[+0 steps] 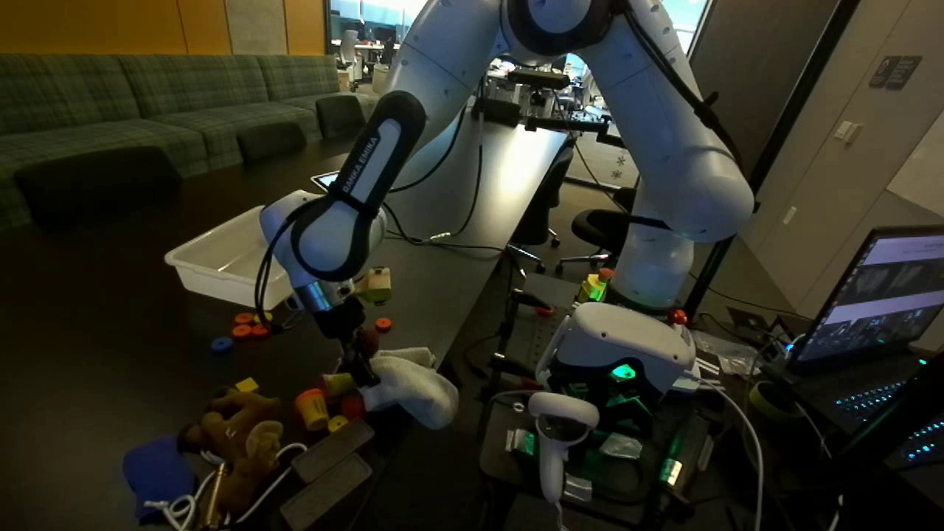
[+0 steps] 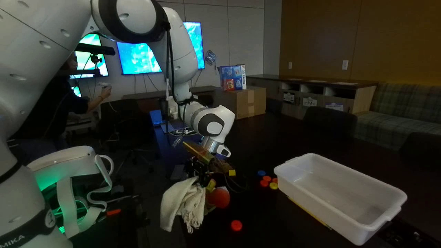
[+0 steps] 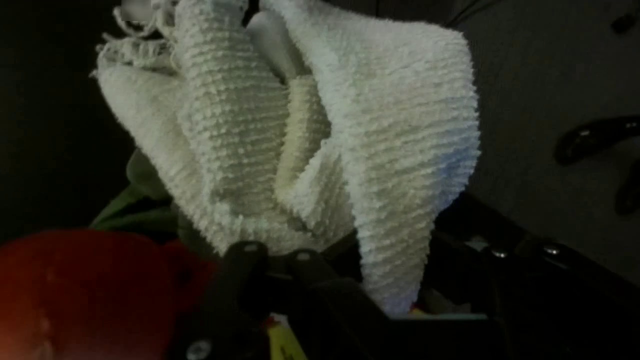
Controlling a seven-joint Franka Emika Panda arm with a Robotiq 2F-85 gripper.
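Observation:
A white, ribbed cloth with a fringed end hangs from my gripper, which is shut on it. In the wrist view the folded cloth fills the middle, bunched against the dark fingertips. Exterior view 2 shows the cloth drooping at the table's edge. Close beside the gripper is a red, round plush toy; in the wrist view its red part is large at lower left, with something green behind. The arm and cloth hide part of this toy in exterior view 1.
An empty white bin stands on the table. Several coloured discs lie near it. Toward the front are an orange tub, a brown plush toy, a blue cloth and two dark blocks.

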